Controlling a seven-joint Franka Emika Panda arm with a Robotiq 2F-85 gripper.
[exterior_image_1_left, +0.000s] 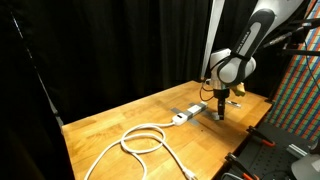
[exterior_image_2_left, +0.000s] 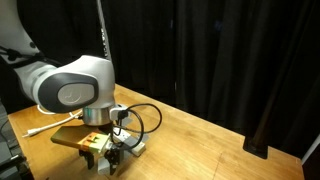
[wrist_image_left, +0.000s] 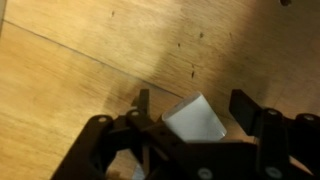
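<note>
A small pale block-like object shows in the wrist view, low in the frame between the two fingers of my gripper. Bare gaps of wood separate it from the fingertips on either side, so the fingers stand part open around it. Its lower part is hidden by the gripper body. In exterior view 1 my gripper points down close to the tabletop on the right. From exterior view 2, the gripper is low over the near part of the table, and the object's outline is hard to make out there.
A white power strip lies left of the gripper, its looped white cable spreading across the table's front left. The wooden table is clear toward the back left. A black item stands by the dark curtain.
</note>
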